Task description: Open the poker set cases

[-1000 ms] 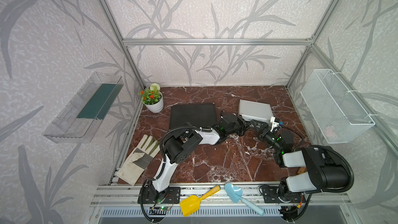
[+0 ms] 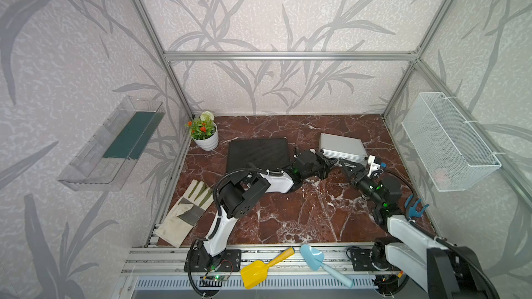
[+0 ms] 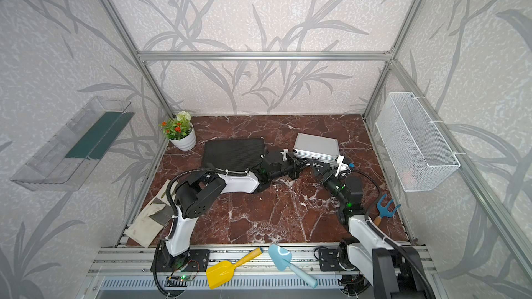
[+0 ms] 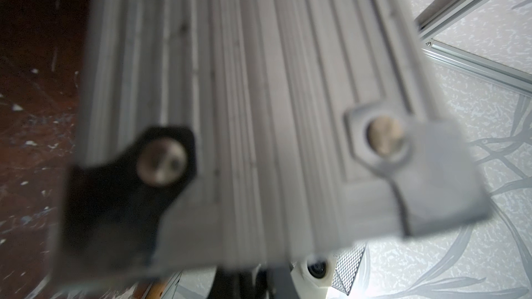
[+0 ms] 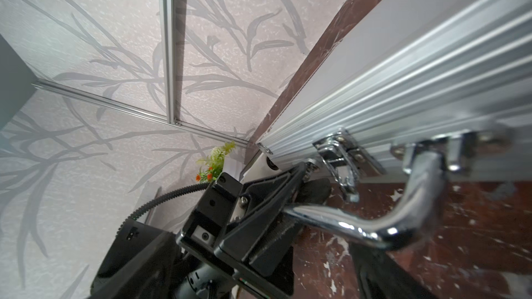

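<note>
A silver case (image 2: 340,144) lies at the back right, a black case (image 2: 257,150) left of it. The silver case's ribbed side fills the left wrist view, blurred. In the right wrist view its front shows a chrome latch (image 5: 340,155) and a chrome handle (image 5: 382,232) tilted outward. My left gripper (image 2: 328,164) is shut at the silver case's front left corner; whether anything thin sits between its fingers is unclear. My right gripper (image 2: 346,166) stands open at the case's front, near the handle, beside the left gripper.
A flower pot (image 2: 206,141) stands at the back left, gloves (image 2: 180,221) at the left edge. A blue hand fork (image 3: 388,207) lies at the right edge, and wire baskets (image 2: 449,144) hang on both walls. The central front table is clear.
The right arm's elbow has swung forward and right, uncovering the blue fork. The right gripper and the silver case have shifted slightly right. The left arm looks nearly unchanged.
</note>
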